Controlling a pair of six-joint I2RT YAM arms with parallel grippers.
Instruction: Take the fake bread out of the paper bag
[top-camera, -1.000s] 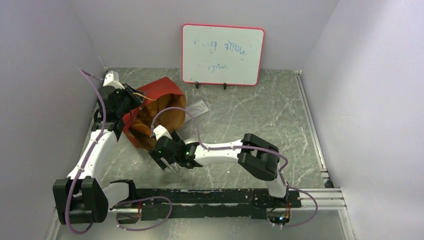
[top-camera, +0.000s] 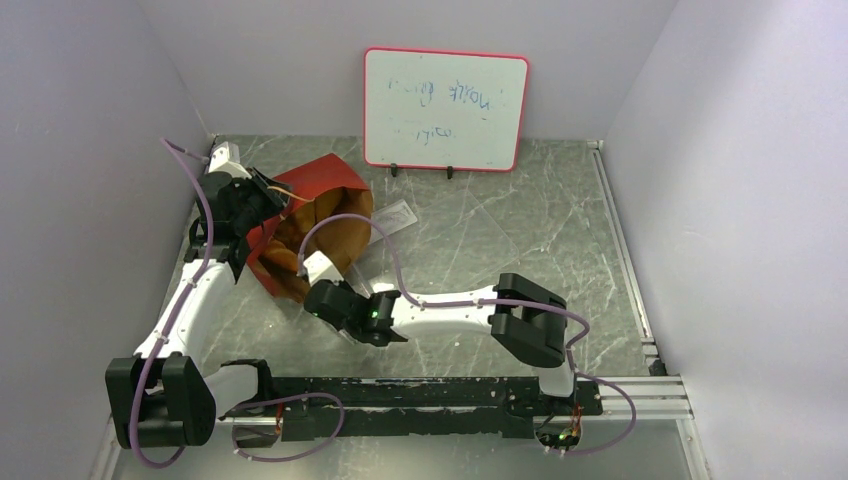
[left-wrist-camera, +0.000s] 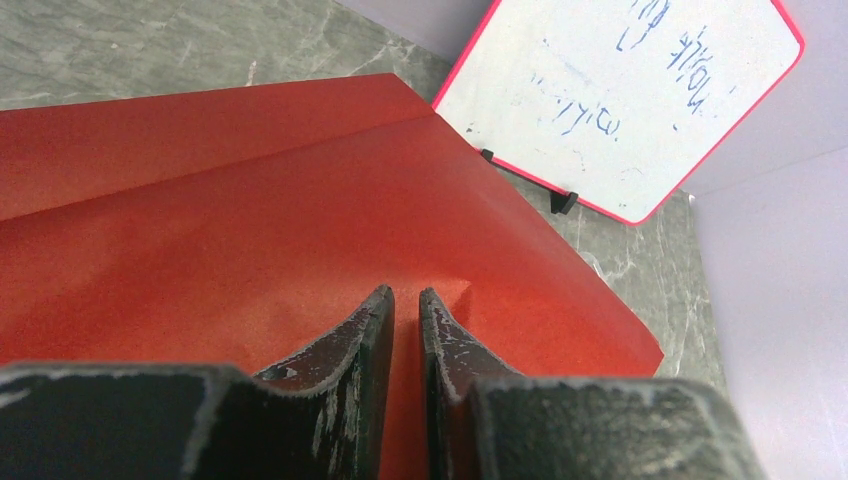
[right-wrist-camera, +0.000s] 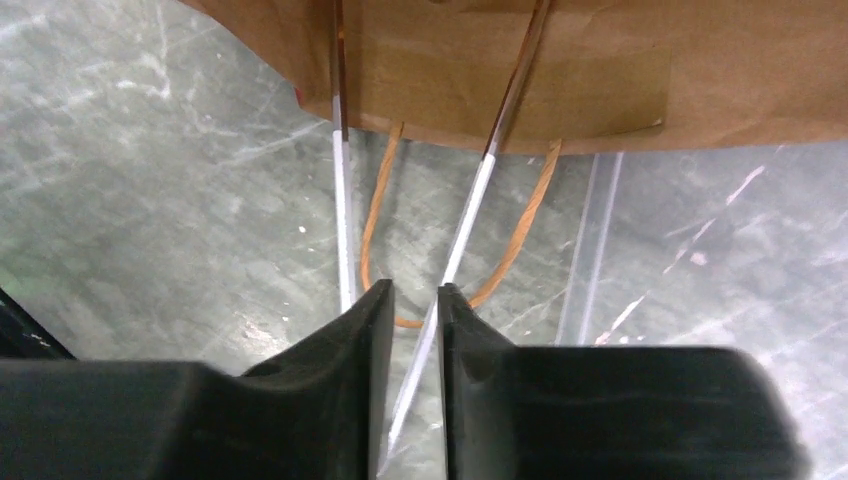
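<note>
A red paper bag (top-camera: 320, 175) lies on its side at the left of the table, its brown inside facing my right arm. My left gripper is shut on the bag's red upper side. My right gripper is at the bag's lower edge; in the right wrist view its fingers are close together, with a small gap, above the bag's cord handle (right-wrist-camera: 520, 230) and thin white strips (right-wrist-camera: 340, 200). I cannot make out any bread; the bag's interior is mostly hidden.
A whiteboard (top-camera: 446, 108) stands at the back. A flat clear item (top-camera: 398, 218) lies beside the bag. The table's middle and right (top-camera: 540, 220) are clear, apart from my right arm.
My right arm has shifted slightly toward the front of the table and its gripper's fingers have closed together from wide apart. The left arm and the bag look unchanged.
</note>
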